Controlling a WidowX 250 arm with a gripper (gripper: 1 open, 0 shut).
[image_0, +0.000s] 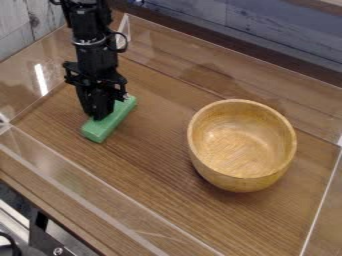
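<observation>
My black gripper (96, 98) reaches down from the top left onto a green rectangular block (107, 121) lying on the wooden table. Its fingers are over the upper end of the block; whether they grip it or are open is hard to tell. The block lies at a slant, its lower end toward the lower left.
A large tan round bowl (242, 144) sits on the right side of the table. The lower and upper middle of the table are clear. The left and back edges of the tabletop are bordered by walls.
</observation>
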